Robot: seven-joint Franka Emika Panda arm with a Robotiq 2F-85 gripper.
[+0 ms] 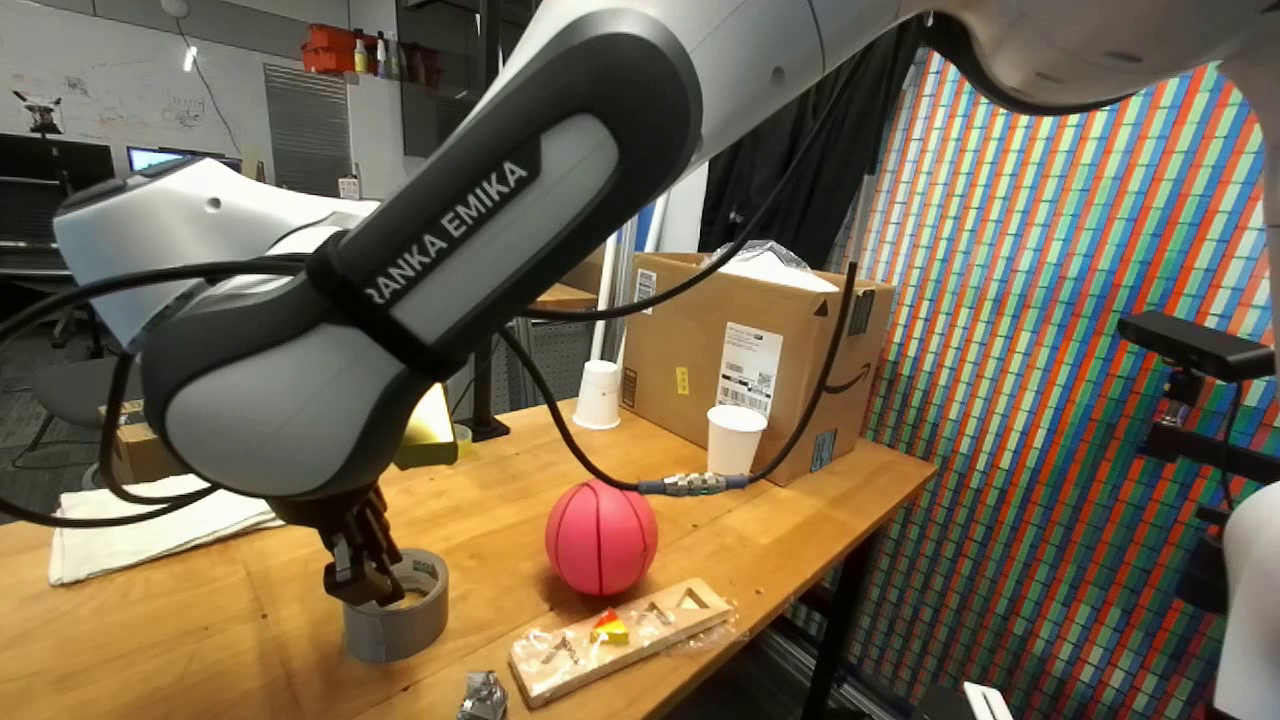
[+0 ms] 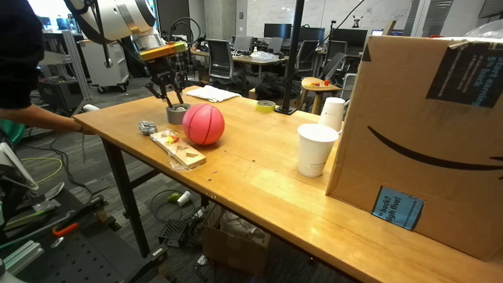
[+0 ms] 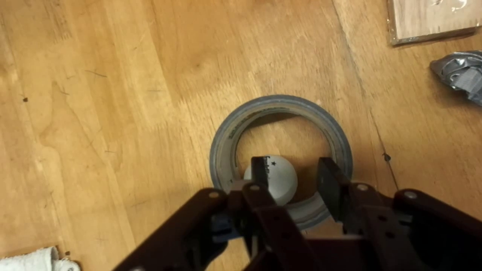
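Observation:
A grey tape roll [image 3: 280, 103] lies flat on the table, and a white ball [image 3: 282, 178] with small black print sits inside its ring. In the wrist view my gripper is over the roll's near half. Its fingertips are apart: the left one covers part of the ball, and the right one overlaps the ring's right wall. Whether the fingers press on anything is not clear. From the side, the gripper [image 2: 175, 104] reaches down to the roll's top [image 2: 175, 116]. In the other exterior view, the fingers [image 1: 366, 582] hide part of the roll's rim [image 1: 426, 612].
A pink ball [image 1: 602, 538] is close beside the roll. Nearer the edge are a wooden shape board [image 1: 624, 642] and a crumpled silver piece [image 1: 482, 696]. White cups [image 2: 313, 153] and a large cardboard box [image 2: 424, 118] occupy the far end. A white cloth [image 1: 168, 528] lies behind.

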